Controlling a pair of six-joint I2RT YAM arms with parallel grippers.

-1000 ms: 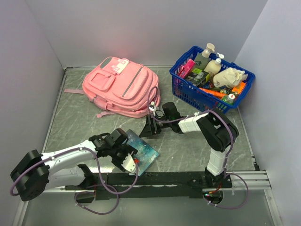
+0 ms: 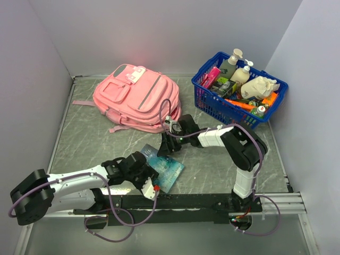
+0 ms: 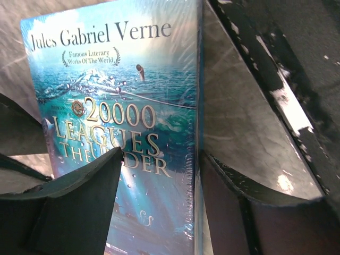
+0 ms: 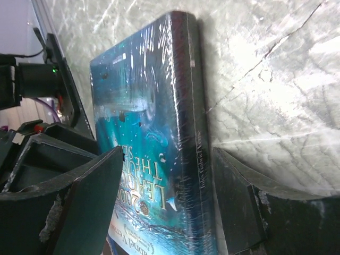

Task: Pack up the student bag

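A blue-teal book (image 2: pixel 169 172) lies on the grey table between my two arms, its lower left part hidden under the left arm. The left wrist view shows its cover (image 3: pixel 122 64) with the title "20000 Leagues". There my left gripper has its fingers apart, one over the cover and the other just past the long edge. From the right wrist view, my right gripper stands likewise, one finger over the cover (image 4: pixel 138 122), the other beyond the thick dark edge. Neither is closed on the book. A pink bag (image 2: pixel 138 98) lies behind.
A blue basket (image 2: pixel 223 109) full of bottles and packages stands at the back right. A dark rail (image 2: pixel 186 201) runs along the front edge near the book. Bare table (image 2: pixel 79 143) shows on the left.
The book has shifted slightly to the right. My left gripper has moved slightly right and towards the front; the right one has moved only a little. Bag and basket are unchanged.
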